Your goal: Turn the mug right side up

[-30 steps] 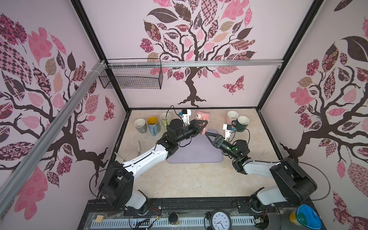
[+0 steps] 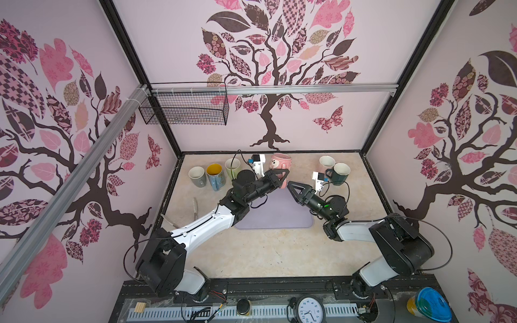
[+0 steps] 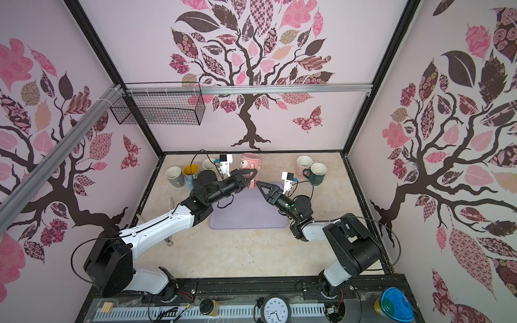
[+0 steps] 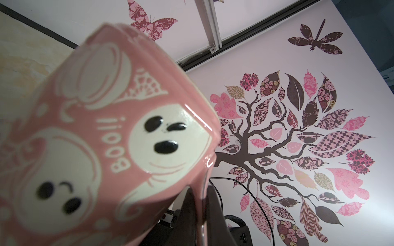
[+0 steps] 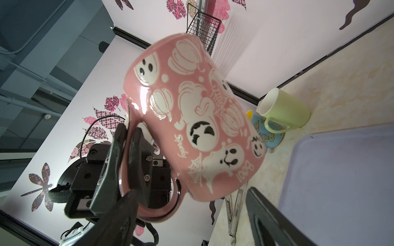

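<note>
A pink mug with white ghosts (image 5: 201, 119) is held up off the table, tilted in the right wrist view; I cannot tell for sure which end is the opening. My left gripper (image 2: 283, 177) is shut on its handle, and the pink loop shows between the dark fingers. In the left wrist view the mug's side (image 4: 110, 135) fills the left half. My right gripper (image 2: 293, 188) stands open just right of and below the mug, apart from it. Nothing is between its fingers, which show at the bottom of its wrist view.
A lilac mat (image 2: 274, 215) lies under the grippers. Several mugs, including a light green mug, stand at the back left. A dark green mug (image 2: 339, 173) and a pale pink mug (image 2: 325, 163) stand back right. The front of the table is clear.
My left gripper and the mug have shifted slightly left. The right arm has swung a little left and up, its gripper staying near the mug.
</note>
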